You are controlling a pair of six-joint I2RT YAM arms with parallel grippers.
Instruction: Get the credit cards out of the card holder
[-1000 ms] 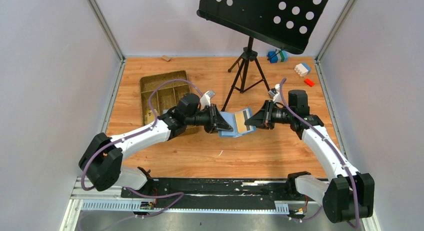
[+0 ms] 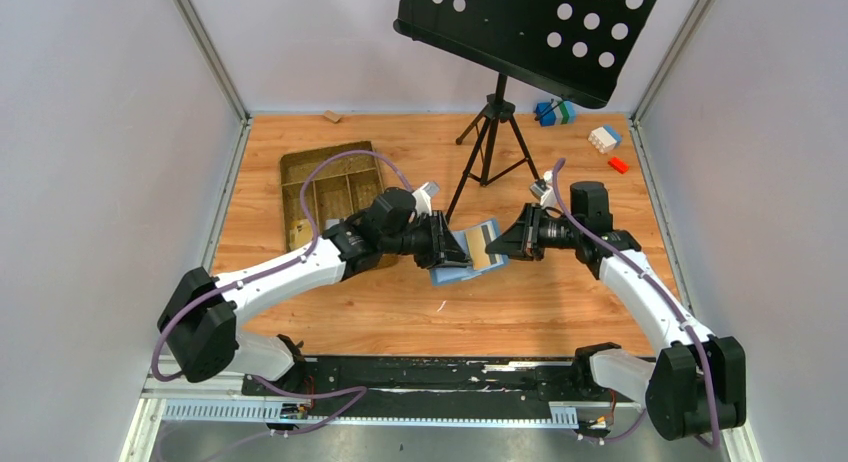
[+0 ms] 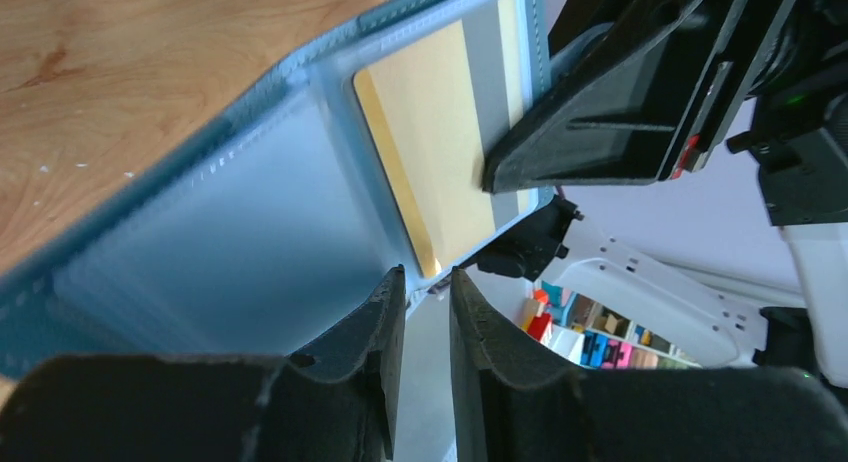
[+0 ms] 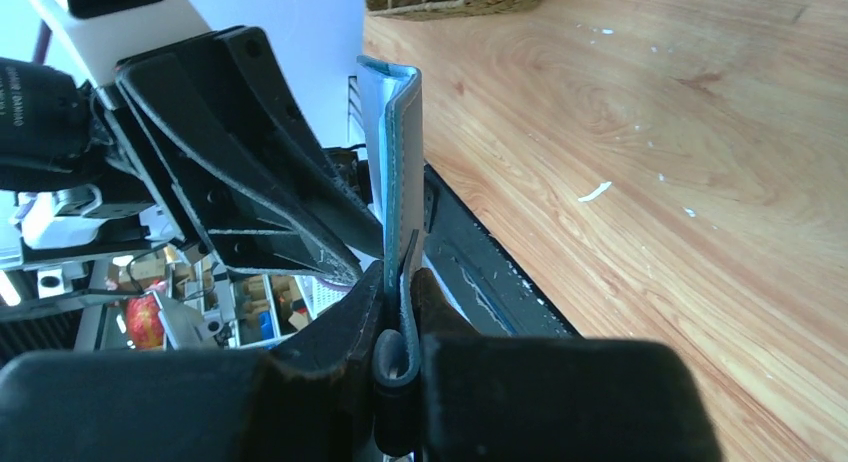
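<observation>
A light blue card holder (image 2: 453, 275) is unfolded and held above the table between my two grippers. In its pocket sits a tan card (image 3: 430, 132) with a grey stripe, one edge showing. My right gripper is shut on the holder's far side, one black finger lying across the card's striped end in the left wrist view. My left gripper stands part open, a narrow gap between its fingers, its tips close to the card's lower exposed corner. Whether the tips touch the card cannot be told. From above, both grippers hide parts of the holder.
A woven divided basket (image 2: 290, 172) stands at the back left, partly under the left arm. A black music stand (image 2: 492, 110) rises behind the grippers. Toy blocks (image 2: 604, 139) lie at the back right. The table's front middle is clear except for a small white scrap (image 2: 441, 306).
The right gripper has barely shifted, still gripping the holder.
</observation>
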